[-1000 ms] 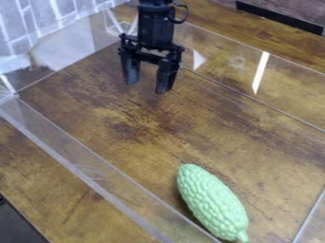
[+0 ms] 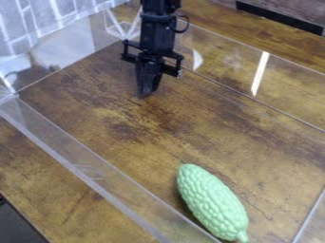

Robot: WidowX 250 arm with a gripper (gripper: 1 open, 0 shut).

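Observation:
My black gripper (image 2: 146, 87) hangs at the top centre, low over the wooden surface inside a clear-walled enclosure, its fingers drawn together with nothing visible between them. A pale green bumpy gourd, like a bitter melon (image 2: 211, 201), lies at the bottom right, well apart from the gripper.
Clear plastic walls (image 2: 89, 157) run round the work area. The wooden floor (image 2: 152, 133) between gripper and gourd is clear. A tiled, light-coloured backdrop (image 2: 32, 28) stands at the top left, with more wooden surface beyond the back wall.
The gripper's fingers have gone from spread apart to closed together, with the gripper staying in nearly the same place. The gourd has not moved.

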